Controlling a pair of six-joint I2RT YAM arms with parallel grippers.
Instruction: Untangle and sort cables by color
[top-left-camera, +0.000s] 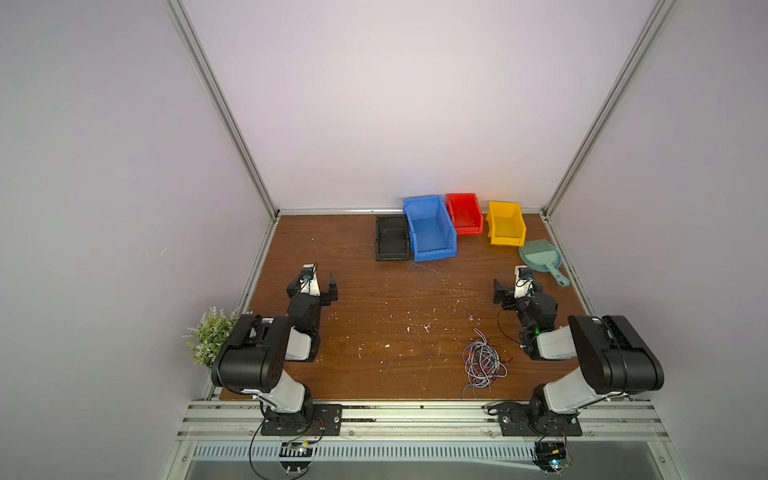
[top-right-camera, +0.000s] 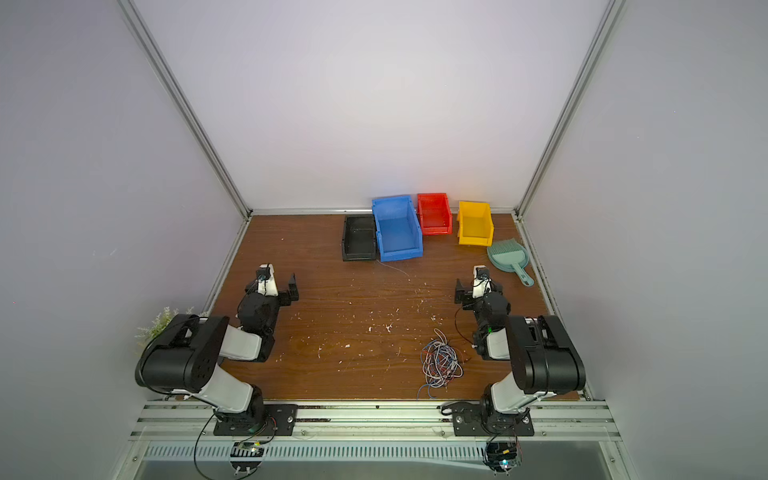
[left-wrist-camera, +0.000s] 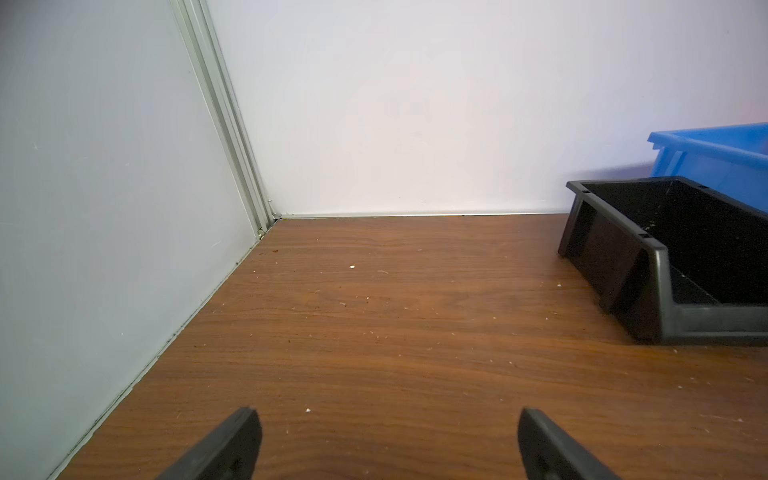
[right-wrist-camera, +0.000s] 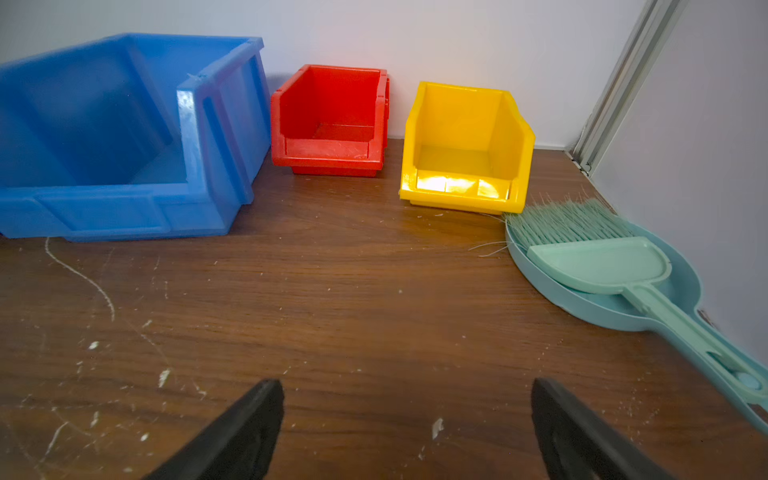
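A tangled heap of cables (top-left-camera: 482, 364), mostly white and grey with some blue and red, lies at the table's front right, left of the right arm. Along the back wall stand a black bin (top-left-camera: 393, 240), a blue bin (top-left-camera: 432, 232), a red bin (right-wrist-camera: 332, 148) and a yellow bin (right-wrist-camera: 464, 160); the bins look empty. My left gripper is open over bare table at the left, with nothing between its fingers. Wide open too, my right gripper is empty, beyond the cable heap and facing the bins.
A green dustpan with a brush (right-wrist-camera: 616, 268) lies by the right wall. Small white scraps (top-left-camera: 409, 329) are scattered across the middle of the wooden table (top-left-camera: 360, 296), which is otherwise clear. One thin strand (top-right-camera: 392, 267) lies before the blue bin. A plant (top-left-camera: 211, 334) shows at the left.
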